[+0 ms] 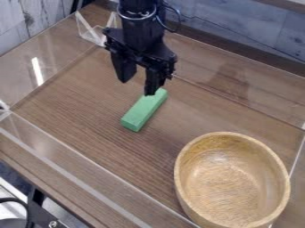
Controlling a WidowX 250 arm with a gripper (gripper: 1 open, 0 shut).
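Observation:
A green rectangular block (143, 109) lies flat and diagonal on the wooden table, left of centre. My black gripper (138, 78) hangs just above its upper end, with its two fingers pointing down. The fingers look apart, with nothing seen between them. A large tan bowl (231, 178) stands at the lower right.
The wooden table (71, 116) is bare to the left of the block and at the back right. A pale wall edges the top left and a grey one the top right. Some clear plastic sits near the top left and left edge.

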